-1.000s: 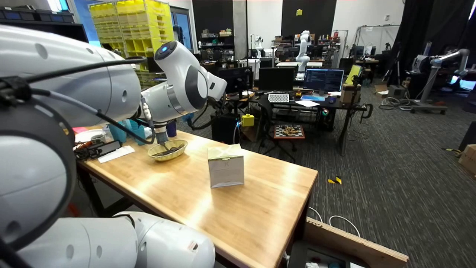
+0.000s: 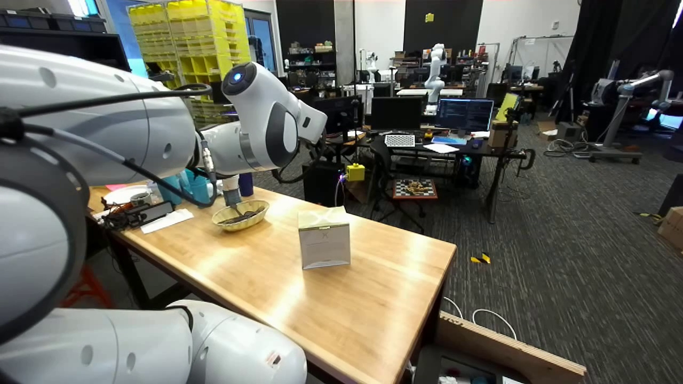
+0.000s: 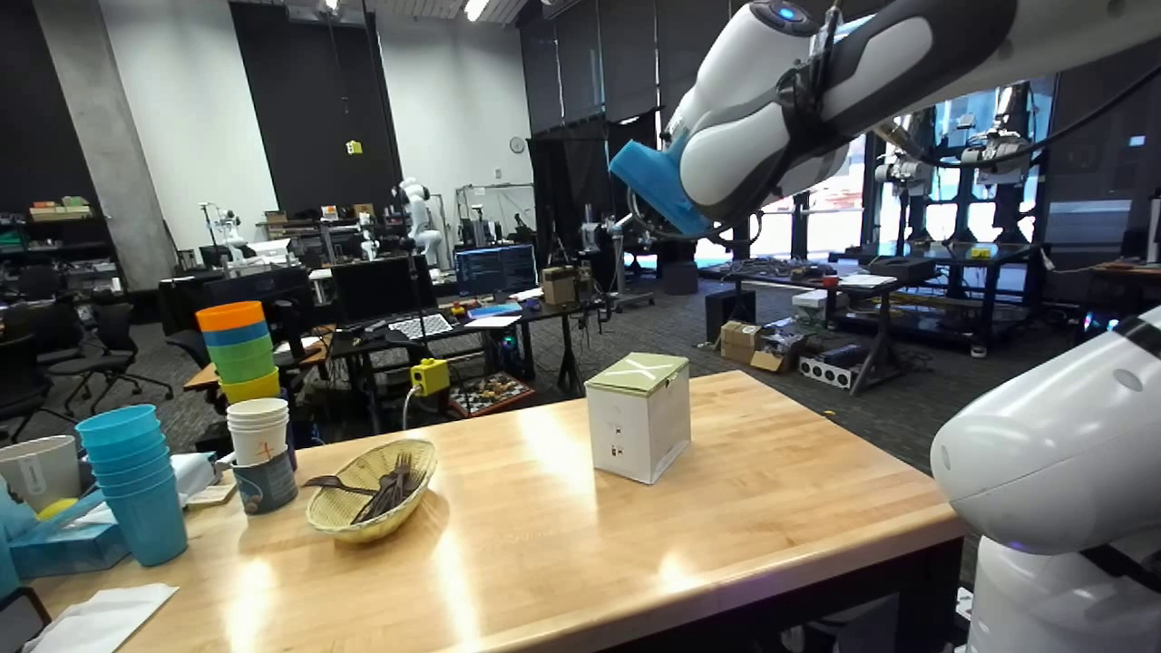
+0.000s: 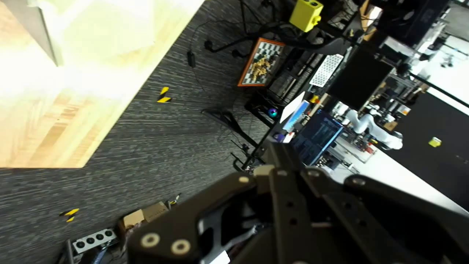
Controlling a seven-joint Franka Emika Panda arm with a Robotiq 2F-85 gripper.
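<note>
A white box (image 2: 326, 246) with a pale yellow-green top stands upright on the wooden table (image 2: 384, 307). In exterior view 2 the same box (image 3: 639, 424) is well apart from the arm, whose end hangs high above the table. A blue piece (image 3: 661, 185) shows at the arm's end; whether it is part of the hand is unclear. Dark gripper parts (image 4: 281, 160) fill the lower right of the wrist view. Their angle and the dark background hide whether the fingers are open. Part of the box top (image 4: 105, 26) appears at upper left there.
A wicker basket (image 3: 372, 490) holds dark utensils. Stacked blue cups (image 3: 136, 484), white cups (image 3: 259, 430) and a multicoloured stack (image 3: 239, 352) crowd the table's left end in exterior view 2. Bare tabletop lies around the box, with the table edge (image 3: 849, 550) in front.
In exterior view 1, the near arm links have shifted left and the wrist sits slightly lower and turned. The box and basket have not moved.
</note>
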